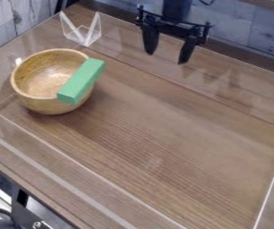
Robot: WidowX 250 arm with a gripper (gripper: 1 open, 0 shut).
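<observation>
My black gripper (169,45) hangs over the back of the wooden surface at top centre, its two fingers apart with nothing visible between them. A tan bowl (41,94) sits at the left, with a green block (82,79) lying tilted across its right side. The gripper is well behind and to the right of the bowl, apart from it.
The wooden table (164,152) is mostly clear in the middle, front and right. Clear plastic pieces lie near the back left and along the left and right edges. A grey wall rises behind.
</observation>
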